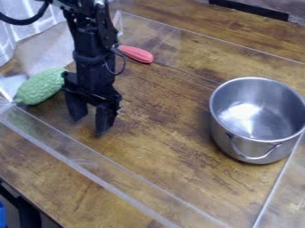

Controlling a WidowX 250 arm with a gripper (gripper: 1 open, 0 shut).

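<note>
My black gripper [92, 114] is lowered to the wooden table, left of centre, its fingers apart and pointing down, with nothing visible between them. Just left of it lies a green bumpy vegetable-like object [39, 87]. A pink-red long object [136, 53] lies behind the arm to the right. On the right stands a steel pot [256, 125].
Clear plastic strips or walls [113, 178] edge the work area at front, back and right. Crumpled white material is at the back left. The table middle between gripper and pot is clear.
</note>
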